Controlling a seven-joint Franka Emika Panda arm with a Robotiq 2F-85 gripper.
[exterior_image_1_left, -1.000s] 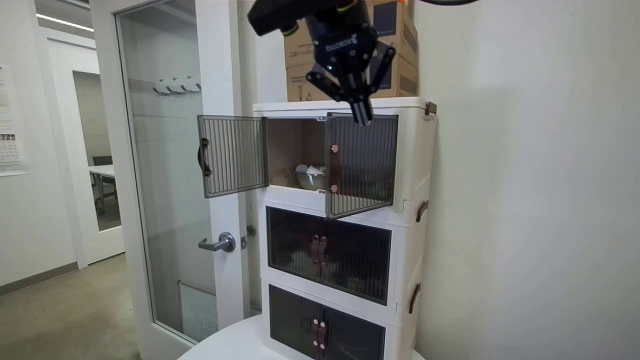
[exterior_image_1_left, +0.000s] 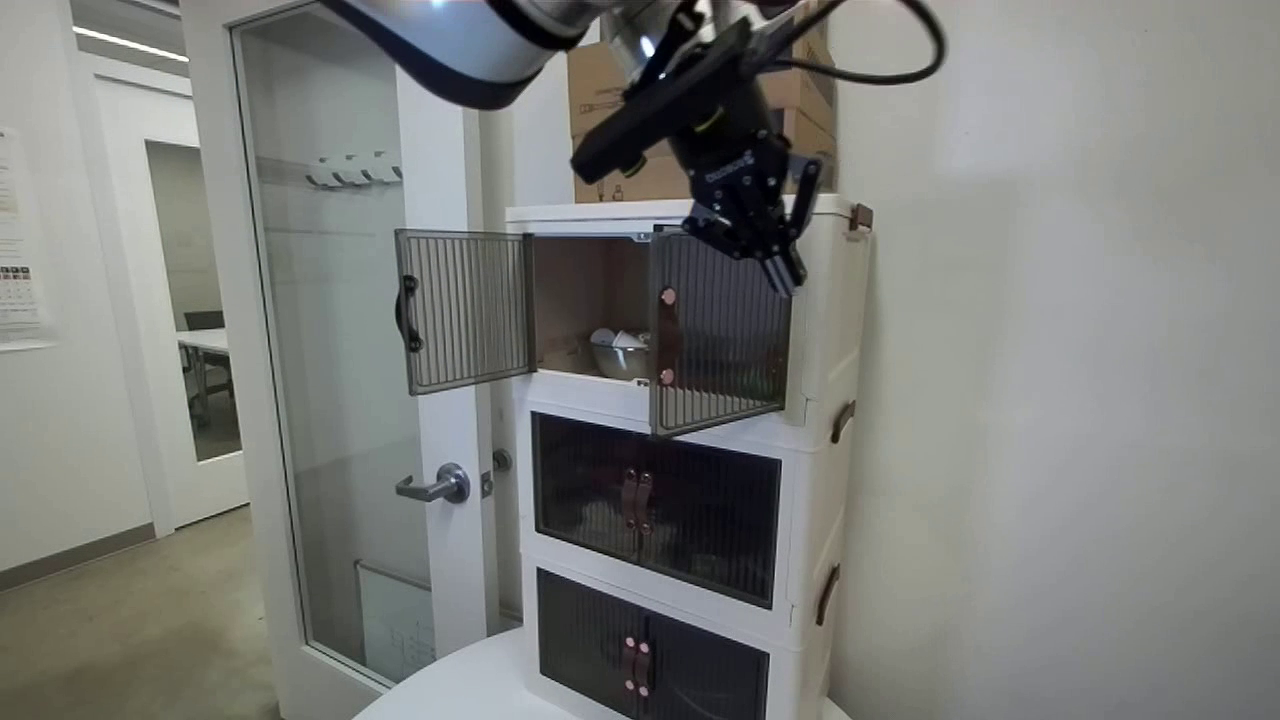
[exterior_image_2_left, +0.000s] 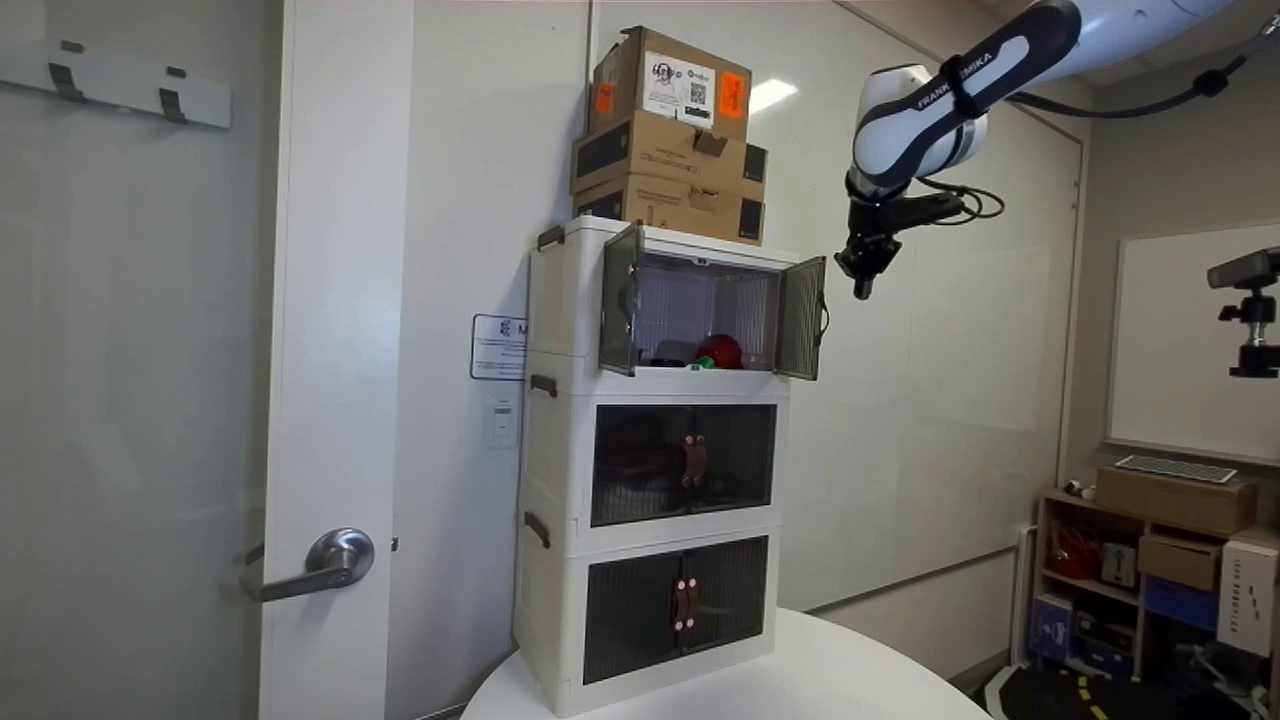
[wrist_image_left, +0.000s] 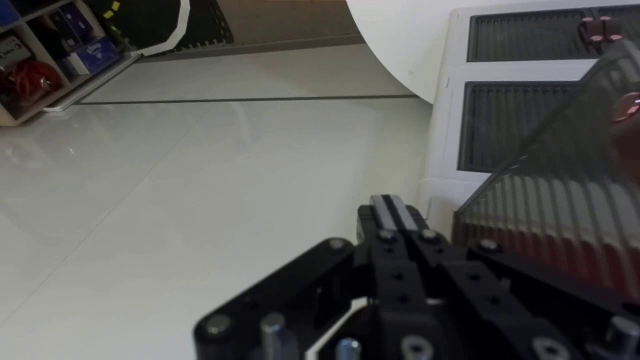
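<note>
My gripper is shut, its fingertips pressed together with nothing showing between them. In the first exterior view the gripper (exterior_image_1_left: 786, 276) overlaps the upper part of the right cabinet door (exterior_image_1_left: 726, 348), which stands swung outward. The second exterior view has the gripper (exterior_image_2_left: 863, 288) to the right of that door (exterior_image_2_left: 801, 318), with a gap between. The left door (exterior_image_1_left: 468, 312) is wide open too. Inside the top compartment are a metal bowl (exterior_image_1_left: 621, 360) with white items and a red round object (exterior_image_2_left: 720, 350) beside something green.
Two lower cabinet units (exterior_image_2_left: 684, 466) have their doors closed. Cardboard boxes (exterior_image_2_left: 672, 150) are stacked on top of the cabinet, which stands on a round white table (exterior_image_2_left: 828, 672). A glass door (exterior_image_1_left: 336, 336) stands left; a pale wall (exterior_image_1_left: 1056, 360) runs along the right.
In the first exterior view, my gripper has moved right and lower and has tilted, and more of the arm shows. The cabinet doors look unmoved.
</note>
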